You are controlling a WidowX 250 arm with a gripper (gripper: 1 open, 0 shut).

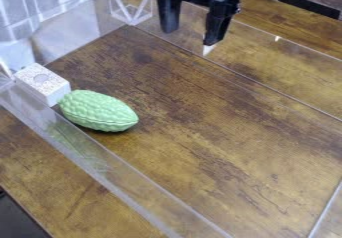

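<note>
My black gripper (191, 16) hangs high at the top centre of the view, above the back part of the wooden surface, its two fingers apart with nothing visible between them. A green bumpy bitter melon (96, 110) lies at the left of the surface. Right behind it to the left is a white speckled block (42, 84) by the clear wall.
Clear low walls (120, 170) border the wooden work area (214, 132). The middle and right of the surface are bare. A crumpled white and blue cloth or plastic (40, 7) lies beyond the back left corner.
</note>
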